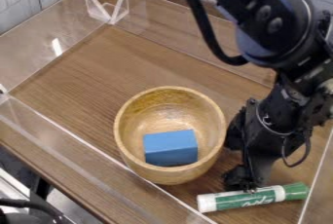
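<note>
My gripper (247,174) is open, low at the right, just right of a wooden bowl (142,121) and close above a white and green tube (250,196) that lies on the wooden floor of the box. The fingers are dark and partly hard to make out. A blue block (169,147) sits inside the bowl.
The wooden surface (92,62) is clear at the upper left and back. Clear plastic walls border it on the left and front, and the black arm fills the upper right.
</note>
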